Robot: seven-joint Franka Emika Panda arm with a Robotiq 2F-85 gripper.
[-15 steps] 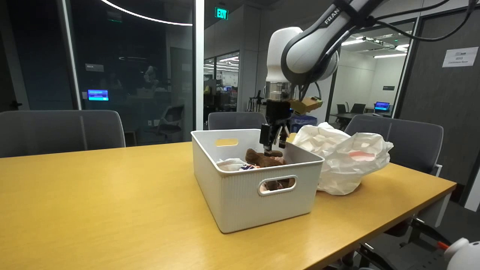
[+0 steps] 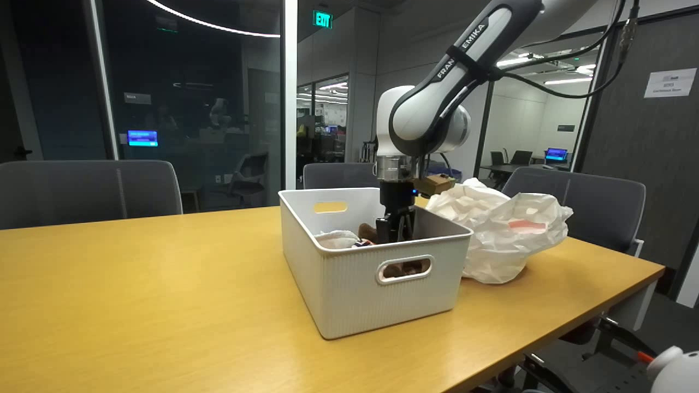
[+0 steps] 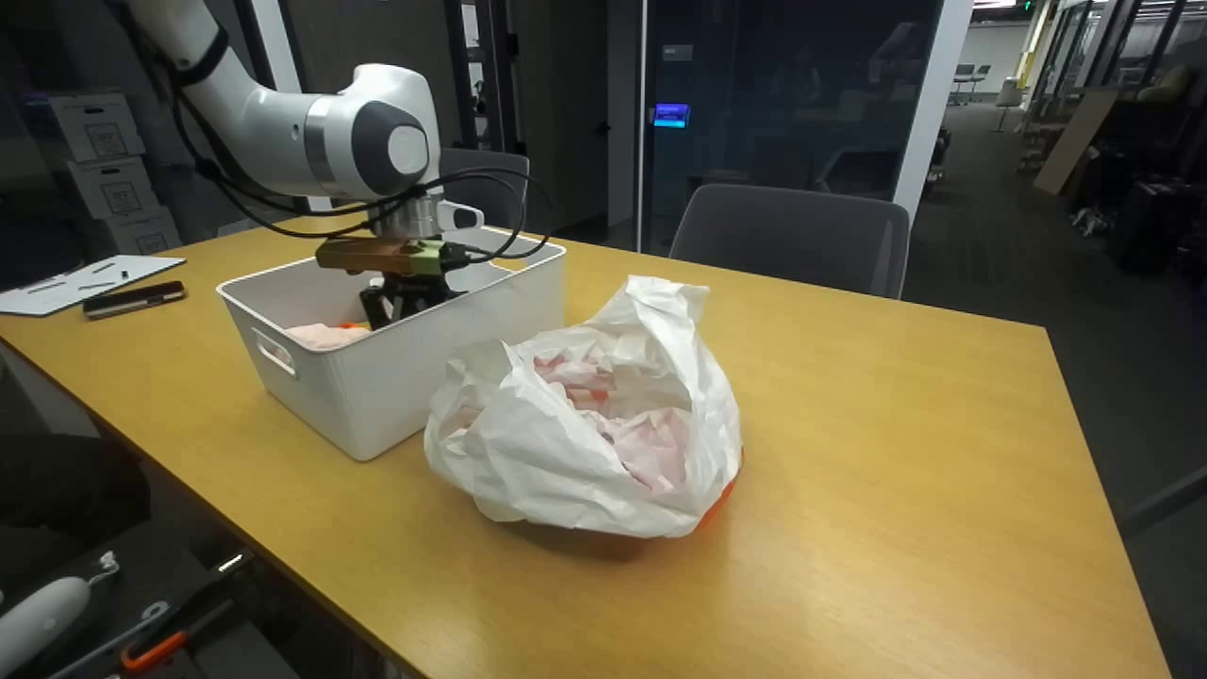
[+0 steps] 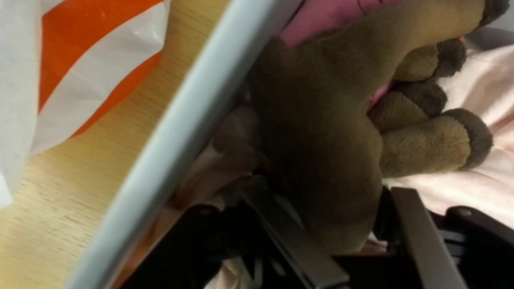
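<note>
A brown plush toy (image 4: 332, 120) with darker-tipped limbs lies in the white bin (image 2: 383, 288), against one wall. Reaching down into the bin, my gripper has its fingers (image 4: 294, 236) apart, one on each side of a thick part of the plush. Whether both pads press on it cannot be told. In exterior view 1 the gripper (image 2: 396, 229) is inside the bin, its tips partly behind the near wall. Pale pink cloth (image 4: 486, 91) lies under and beside the plush, and a bright pink piece (image 4: 332, 17) shows at the top of the wrist view.
A crumpled white plastic bag (image 3: 588, 441) with pinkish contents stands open right beside the bin. The bin's rim (image 4: 178, 130) runs close beside the gripper. A dark case (image 3: 134, 299) and a white sheet (image 3: 85, 283) lie farther off. Both table ends have clear room.
The arm has come down and slightly left in exterior view 1. My gripper, earlier just above the plush, is now lower in the bin around it. Bin and bag have stayed put.
</note>
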